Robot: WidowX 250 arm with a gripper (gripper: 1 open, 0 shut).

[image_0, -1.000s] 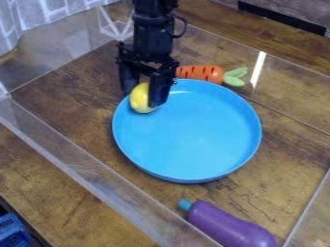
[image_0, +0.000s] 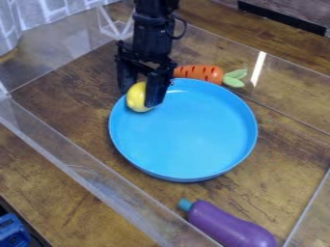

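The black gripper is low over the left back rim of a blue plate, its fingers around a yellow object that rests at that rim. Whether the fingers are closed on it is hard to see. An orange carrot with green leaves lies just behind the plate, right of the gripper.
A purple eggplant lies at the front right, apart from the plate. Clear walls edge the wooden surface. A blue object sits at the bottom left corner. The wood left of the plate is bare.
The blue plate has shifted slightly left, along with the gripper and the yellow object. The carrot and eggplant look unmoved.
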